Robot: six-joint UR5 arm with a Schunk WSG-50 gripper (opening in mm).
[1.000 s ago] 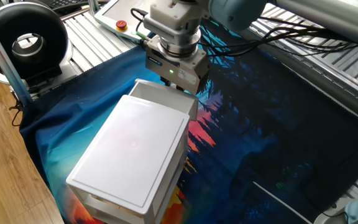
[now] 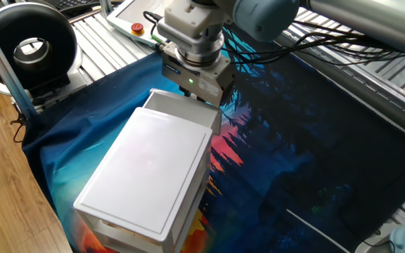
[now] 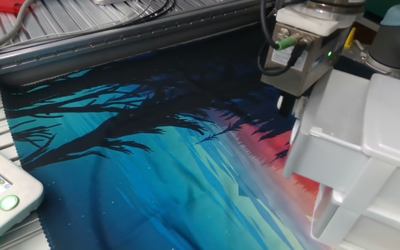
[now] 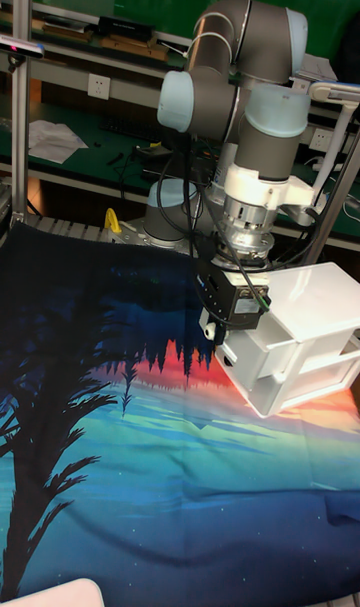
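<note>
A white plastic drawer cabinet [image 2: 146,172] stands on the printed cloth, its flat lid facing up. Its top drawer [image 2: 181,109] is partly pulled out on the side facing the robot arm. My gripper [image 2: 194,96] points down at the outer end of this drawer. In the second exterior view, dark fingers [image 3: 283,104] reach down right beside the drawer front [image 3: 325,149]. The third exterior view also has the gripper low against the cabinet [image 4: 314,298]. The drawer and gripper body hide most of the fingertips, so how far the gripper is open and any contact are unclear.
The cloth [image 2: 280,161] is bare and wide open beside the cabinet. A control panel with a red stop button [image 2: 138,28] lies behind the arm. Loose black cables [image 2: 315,49] hang from the arm, and a black round device [image 2: 30,49] stands at the far left.
Over the last second, the gripper and cabinet have shifted slightly left in the first exterior view. The drawer has stayed partly out, with the gripper at its outer end.
</note>
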